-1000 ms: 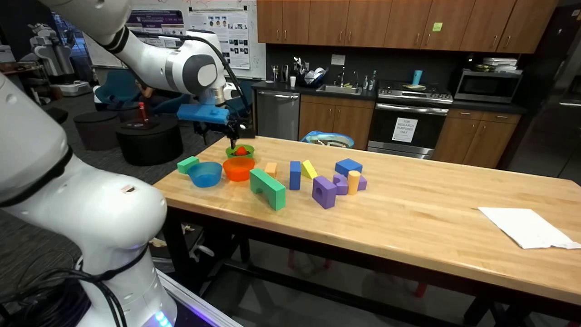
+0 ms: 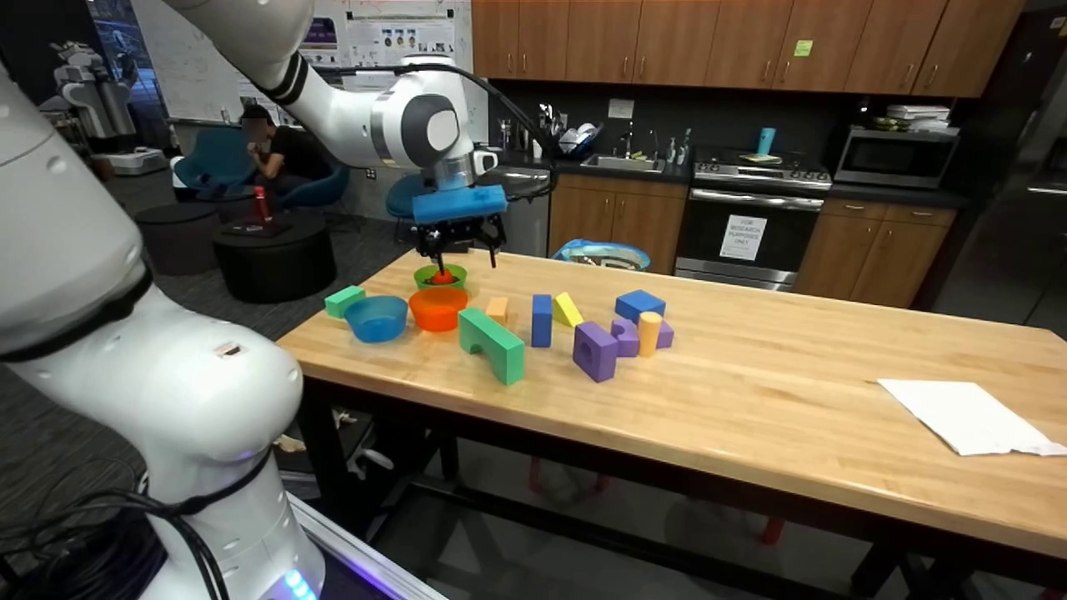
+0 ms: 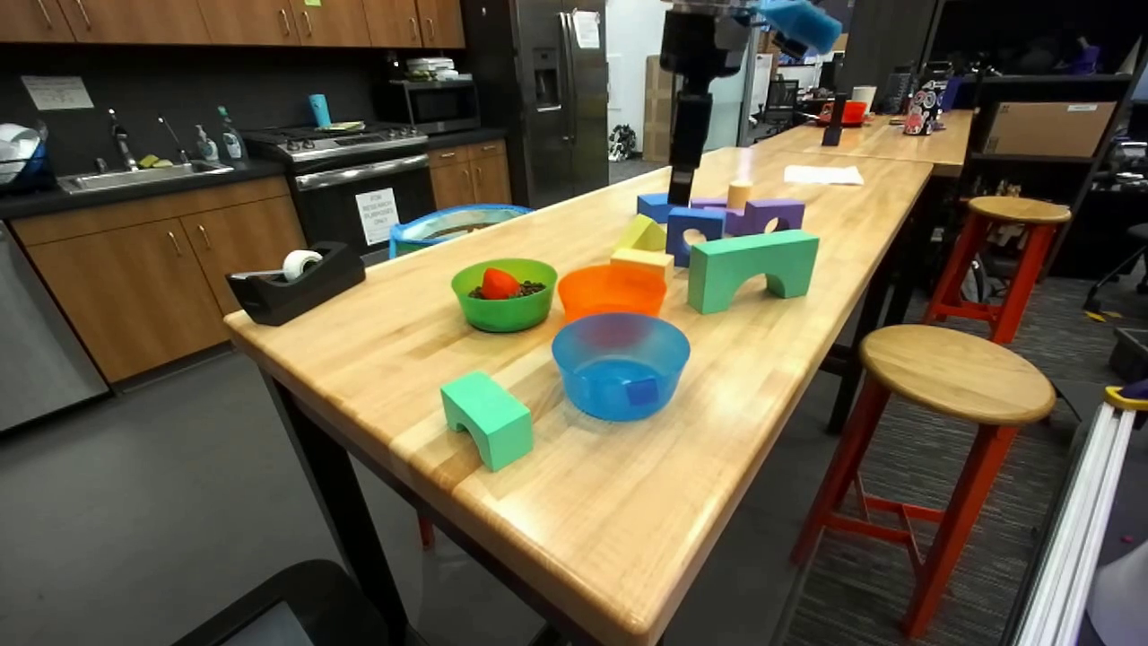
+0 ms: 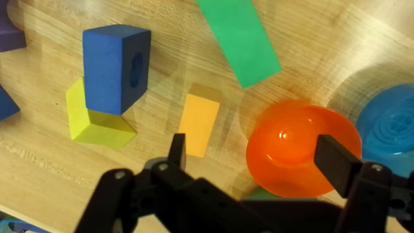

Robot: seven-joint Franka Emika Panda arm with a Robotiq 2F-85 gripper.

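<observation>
My gripper is open and empty, held above the table. Its two black fingers stand wide apart in the wrist view, one overlapping the near end of the orange block (image 4: pixel 200 124), the other over the orange bowl (image 4: pixel 287 174). Beside that bowl is a translucent blue bowl (image 3: pixel 621 366) with a small blue patch near its base. A green bowl (image 3: pixel 503 313) holds a red piece (image 3: pixel 500 283) and dark bits; the wrist view shows only a sliver of this bowl. Exterior view 1 has the gripper (image 2: pixel 467 262) over the bowls' end of the table.
A green arch (image 2: pixel 491 345), an upright blue block (image 2: pixel 541 321), a yellow block (image 2: pixel 567 310) and purple blocks (image 2: pixel 596 352) cluster mid-table. A smaller green arch (image 3: pixel 487 418) and a tape dispenser (image 3: pixel 299 282) lie near the table's end. Much of the table toward the white paper (image 2: pixel 968 415) is bare.
The arm and gripper have moved right in exterior view 1, from above the green bowl's left side toward the orange block. The bowls and blocks stay where they were.
</observation>
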